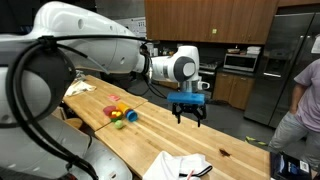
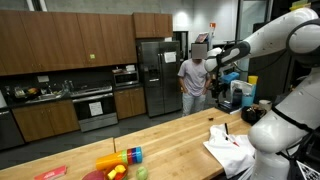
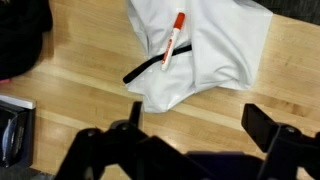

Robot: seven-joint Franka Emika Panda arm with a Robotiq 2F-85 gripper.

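My gripper (image 1: 188, 113) hangs above the wooden table, its fingers wide apart with nothing between them. In the wrist view, the two dark fingertips (image 3: 255, 122) stand apart over bare wood and the near edge of a white cloth (image 3: 210, 50). On that cloth lies a marker (image 3: 173, 42) with a red end and a white body. A thin black strip (image 3: 152, 65) crosses the cloth by the marker's lower end. Exterior view 1 puts the cloth (image 1: 172, 166) on the table below and nearer the camera than the gripper.
Colourful items, among them a blue-ended cylinder (image 2: 135, 155) and a green ball (image 2: 142, 173), occupy the table's other end. A dark object (image 3: 18, 25) and a black box (image 3: 14, 135) lie at the wrist view's left. Mid-table is clear. A person (image 2: 193, 80) stands beside the table.
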